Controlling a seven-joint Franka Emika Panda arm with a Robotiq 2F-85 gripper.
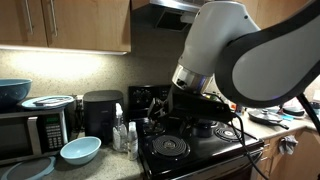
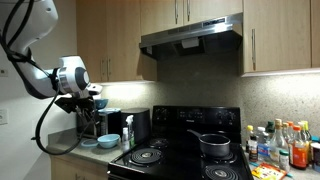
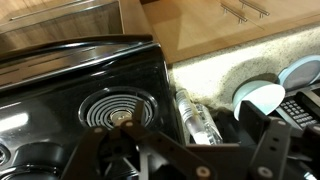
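My gripper hangs above the counter beside the stove. In the wrist view its dark fingers stand wide apart, open, with nothing held between them. Below and between them are the white spray bottles [image 3: 190, 108] on the counter. A light blue bowl [image 1: 80, 150] sits on the counter in front of the microwave. The black stove [image 1: 205, 147] lies to the right of the bottles in exterior view 1. In exterior view 2 a grey pot [image 2: 214, 142] with a long handle rests on the stove top.
A microwave [image 1: 32, 135] with a large blue bowl [image 1: 13, 91] on top stands at the left. Next to it is a black appliance [image 1: 102, 113]. Several bottles [image 2: 282, 142] crowd the counter right of the stove. The range hood [image 2: 191, 42] overhangs the stove.
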